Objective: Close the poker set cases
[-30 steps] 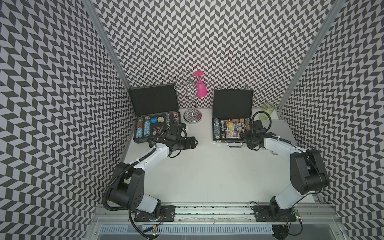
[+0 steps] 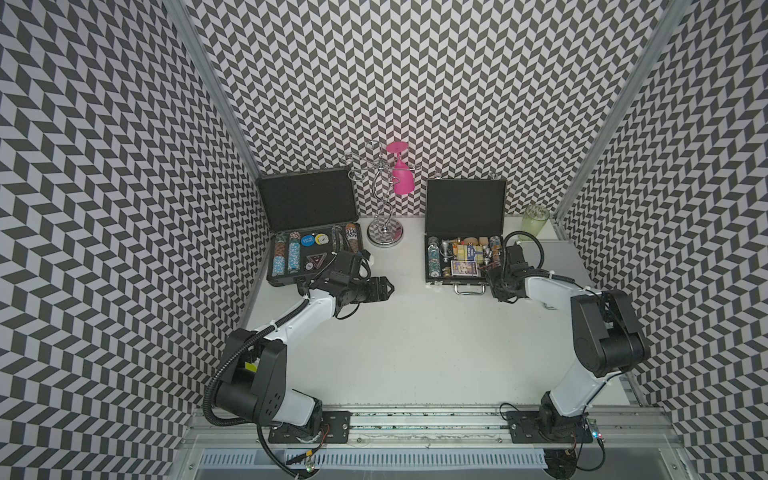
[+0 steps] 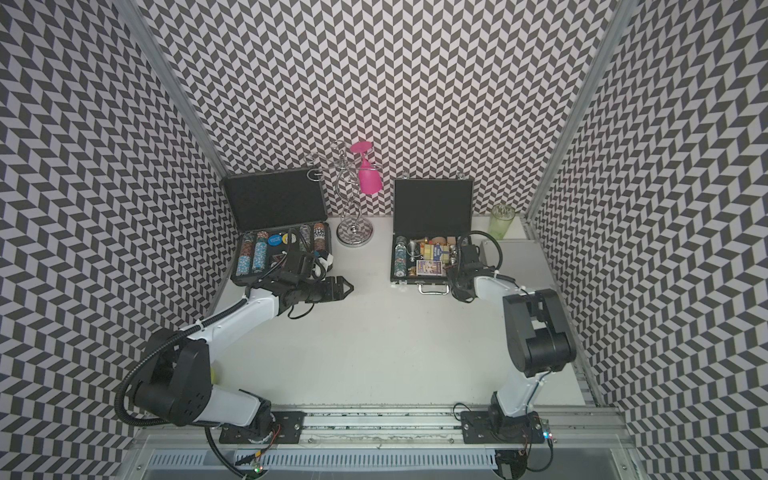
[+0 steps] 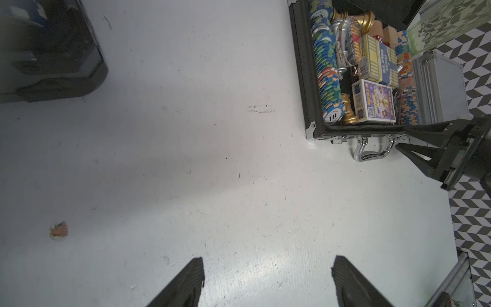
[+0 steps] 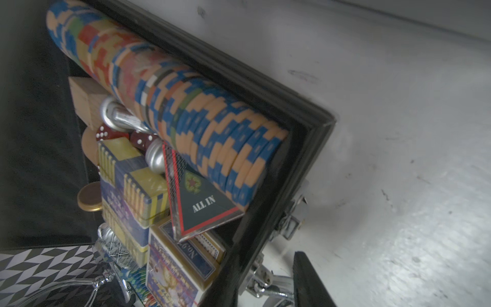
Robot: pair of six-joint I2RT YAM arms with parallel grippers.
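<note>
Both cases stand with their lids up. The left case point(image 2: 276, 281) holds chip stacks, and its dark lid point(image 2: 309, 199) leans back; my left arm covers its front right corner. My left gripper is open over bare table, between the cases. The right case point(image 4: 299, 71) holds chips, card boxes and dice under its raised lid point(image 2: 465, 206). At that case's front right side is my right gripper, its fingers parted close to the case's front edge and handle point(image 4: 372, 154). Nothing shows gripped in either; whether the right fingers touch the handle cannot be told.
A chrome glass rack point(image 2: 385, 231) with a pink goblet point(image 2: 402, 177) stands between the cases. A green glass point(image 2: 534, 219) is at the back right, and a grey flat box point(image 4: 444, 84) lies right of the right case. The front table is clear.
My right arm has shifted slightly, its gripper a little lower and closer to the right case's front right corner. The left arm has barely moved. Both lids stay up.
</note>
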